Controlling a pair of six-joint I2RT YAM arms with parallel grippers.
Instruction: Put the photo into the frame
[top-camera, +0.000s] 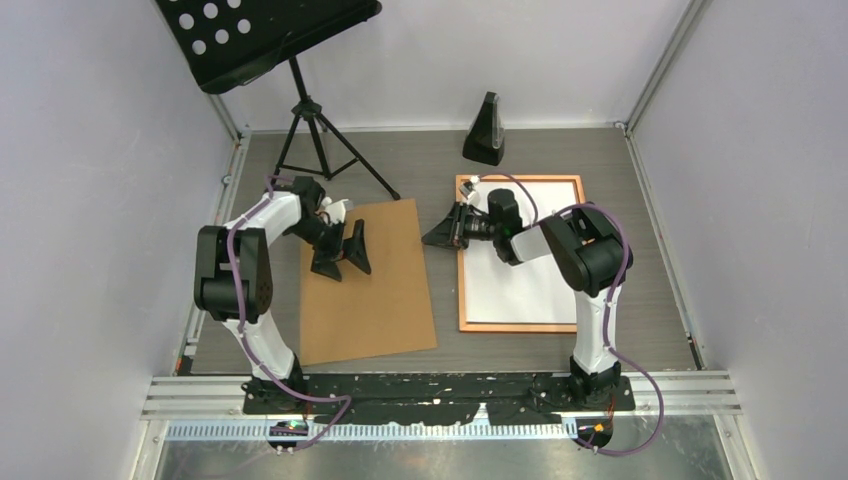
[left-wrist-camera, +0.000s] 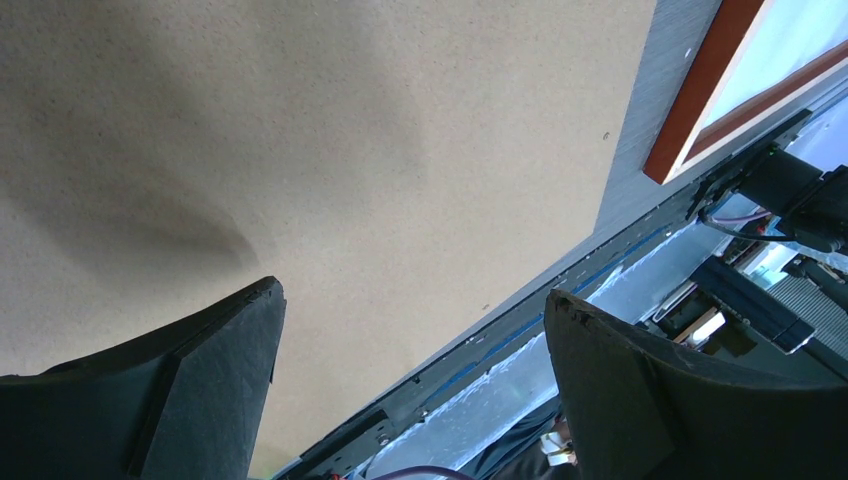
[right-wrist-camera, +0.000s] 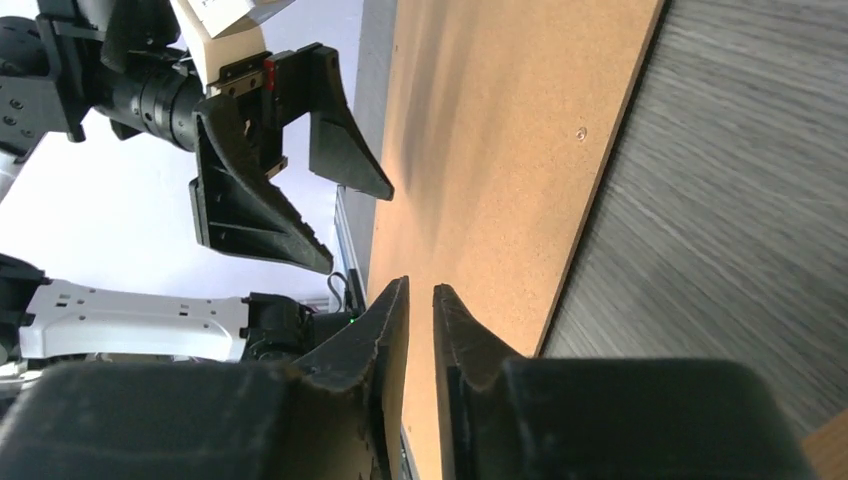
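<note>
The wooden frame (top-camera: 462, 285) lies on the right, a blank white area (top-camera: 505, 300) inside it. A large brown board (top-camera: 370, 320) lies to its left; no picture shows on its upper face. Over the board hovers my left gripper (top-camera: 345, 265), fingers wide and empty, as the left wrist view shows with the board (left-wrist-camera: 400, 130) below. My right gripper (top-camera: 428, 240) is near the board's right edge, between board and frame. In the right wrist view its fingertips (right-wrist-camera: 398, 295) stand a narrow gap apart with nothing between them. I cannot identify a separate photo.
At the back left, a black music stand (top-camera: 309, 112) has one tripod leg reaching the board's top corner. A black wedge-shaped object (top-camera: 485, 135) stands behind the frame. Bare grey table (top-camera: 450, 345) shows between board and frame.
</note>
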